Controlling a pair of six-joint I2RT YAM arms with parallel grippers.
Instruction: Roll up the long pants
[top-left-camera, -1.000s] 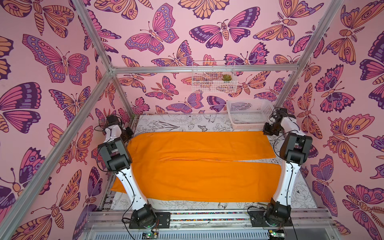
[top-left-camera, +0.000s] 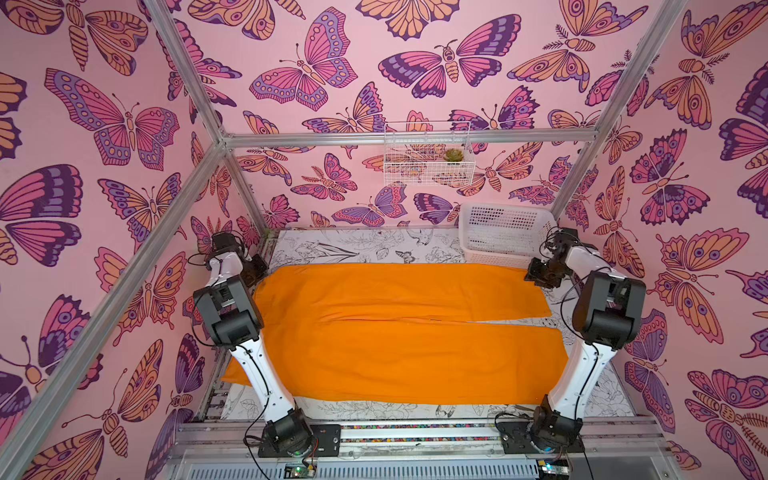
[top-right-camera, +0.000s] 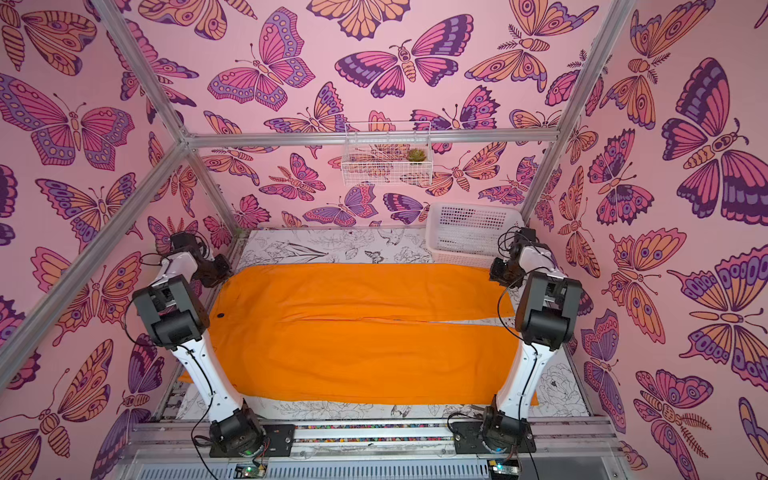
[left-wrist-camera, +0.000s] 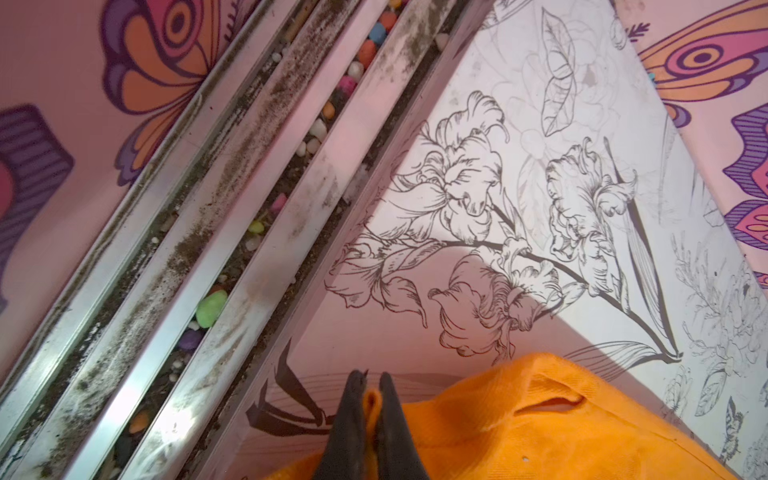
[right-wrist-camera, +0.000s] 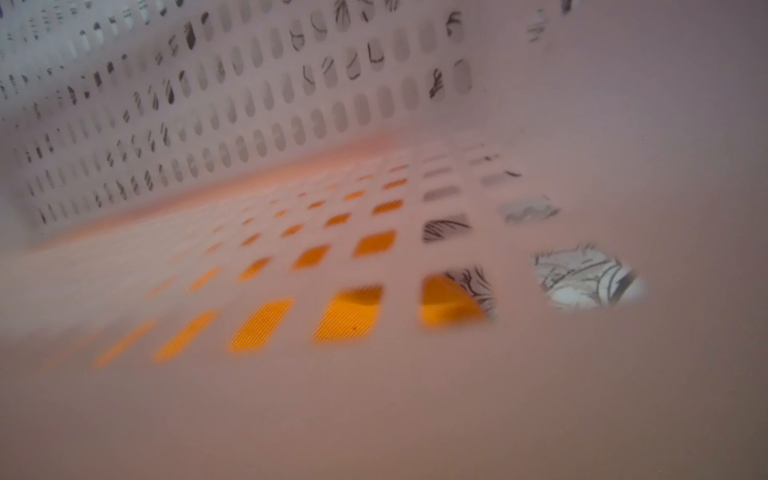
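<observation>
Orange long pants (top-left-camera: 408, 360) lie flat across the table (top-left-camera: 360, 244), legs toward the right. My left gripper (top-left-camera: 257, 270) is at the waist's back-left corner; in the left wrist view its fingertips (left-wrist-camera: 353, 388) are shut, with a thin bit of orange cloth (left-wrist-camera: 372, 416) showing at them, whether pinched or behind is unclear. My right gripper (top-left-camera: 534, 278) is at the far end of the back leg, against the white perforated basket (top-left-camera: 504, 240). The basket fills the right wrist view, so that gripper's fingers are hidden there.
The basket stands at the back right. A wire rack (top-left-camera: 428, 168) with a small plant hangs on the rear frame bar. A strip of bare table runs behind the pants; metal rails line the edges.
The right arm has moved outward and toward the front, and the basket has shifted slightly right and forward with it. The left arm has stayed put.
</observation>
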